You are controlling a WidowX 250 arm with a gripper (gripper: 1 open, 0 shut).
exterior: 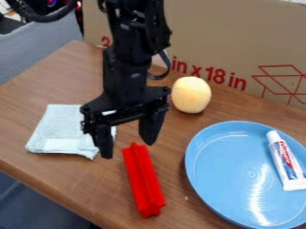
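Observation:
The black gripper (127, 138) hangs over the table, open, its two fingers pointing down just above and behind the upper end of a long red block (143, 182). Nothing shows between the fingers. A folded pale blue cloth (57, 132) lies to the left. A cream round object (191, 95) sits behind the arm to the right. On the right, a blue plate (233, 183) holds a toothpaste tube (285, 163).
A large cardboard box (245, 45) stands along the back. The wooden table (48, 82) is clear at the back left and around the red block's near end. Its front edge runs along the lower left.

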